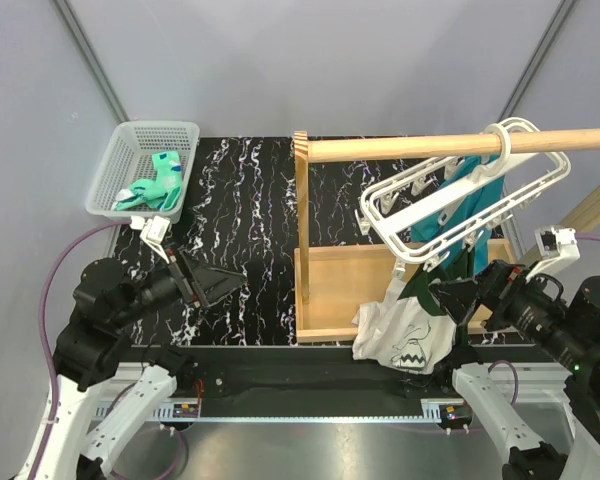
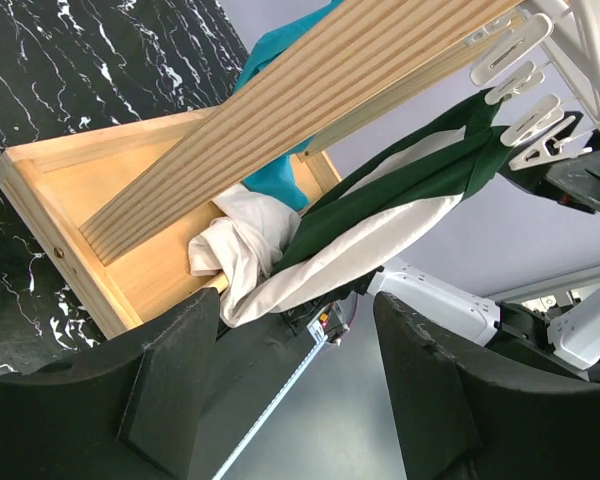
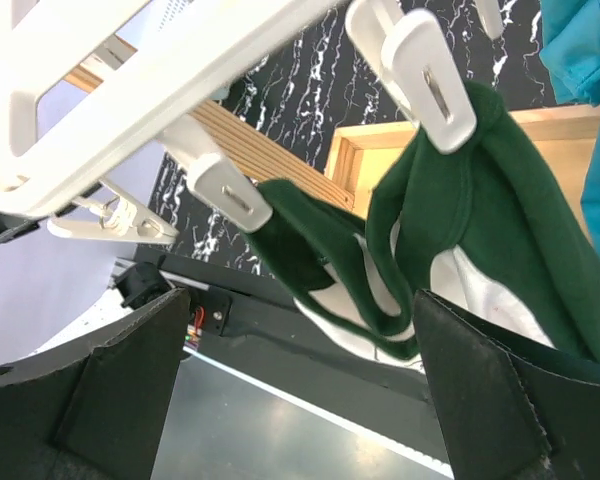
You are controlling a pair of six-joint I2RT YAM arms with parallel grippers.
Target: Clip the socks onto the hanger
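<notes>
The white clip hanger (image 1: 450, 200) hangs from the wooden rail. A green garment with white (image 3: 430, 220) hangs from its clips (image 3: 430, 90); a teal one hangs behind it. The green garment's white part (image 1: 400, 340) hangs low over the wooden tray's front. Mint socks (image 1: 160, 180) lie in the white basket (image 1: 115, 200) at back left. My left gripper (image 1: 205, 285) is open and empty, left of the wooden stand. My right gripper (image 1: 455, 292) is open beside the hanger's front, facing the green garment, with nothing held.
The wooden stand (image 1: 302, 220) and rail (image 1: 380, 147) frame the hanger above a shallow wooden tray (image 2: 80, 160). The black marble surface (image 1: 240, 200) between basket and stand is clear.
</notes>
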